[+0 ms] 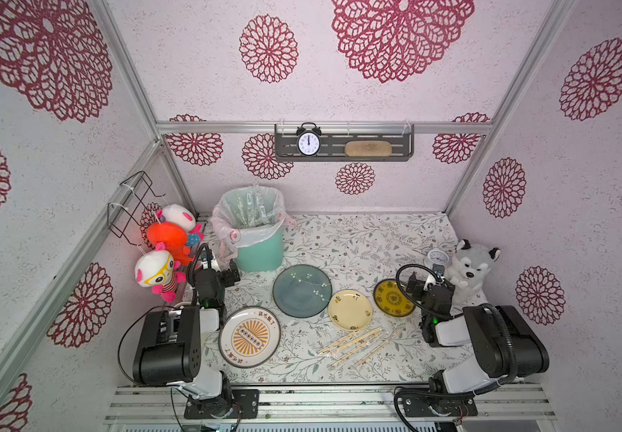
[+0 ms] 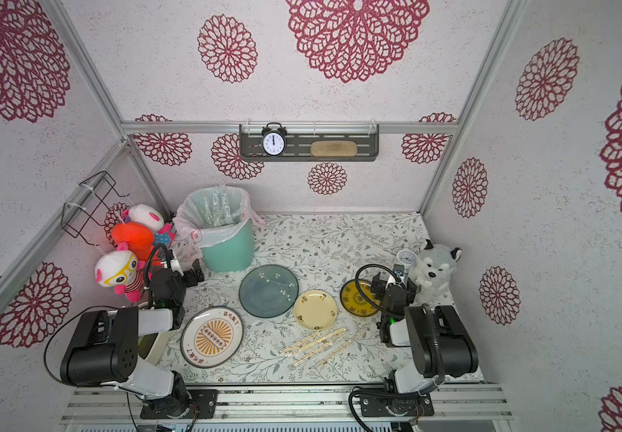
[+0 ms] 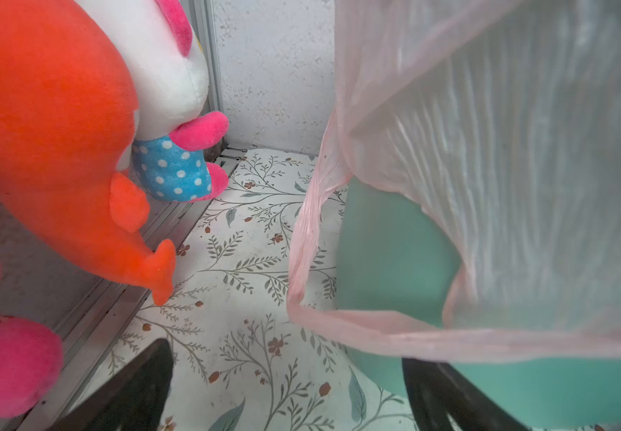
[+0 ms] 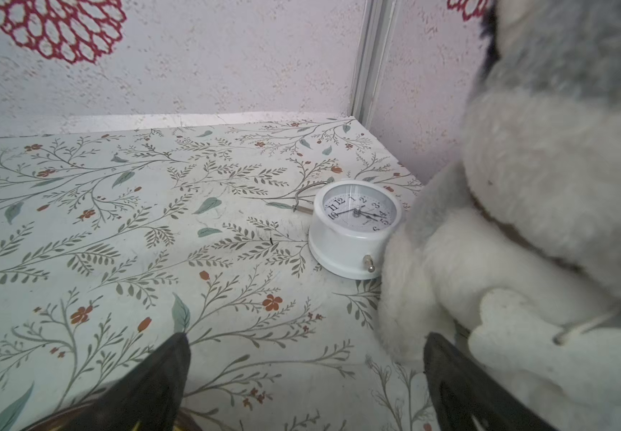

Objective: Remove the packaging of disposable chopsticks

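Observation:
Several pale chopsticks point(image 1: 357, 345) lie side by side on the patterned tabletop, in front of the small cream plate. Whether clear wrapping still covers any of them is too small to tell. The green bin point(image 1: 260, 253) at the back left has a pink-edged liner and clear crumpled plastic point(image 1: 253, 208) inside. My left gripper stands open and empty, close to the bin's near left side; the liner point(image 3: 396, 334) hangs just ahead of its right finger. Over on the right, my right gripper is also open with nothing held, near the husky toy, well away from the chopsticks.
Plates line the table: white-orange point(image 1: 251, 337), blue-grey point(image 1: 302, 291), cream point(image 1: 349, 310) and brown point(image 1: 394, 297). Soft toys point(image 3: 73, 143) crowd the left arm. A husky toy point(image 4: 540, 215) and white clock point(image 4: 353, 230) stand at right. The back middle is clear.

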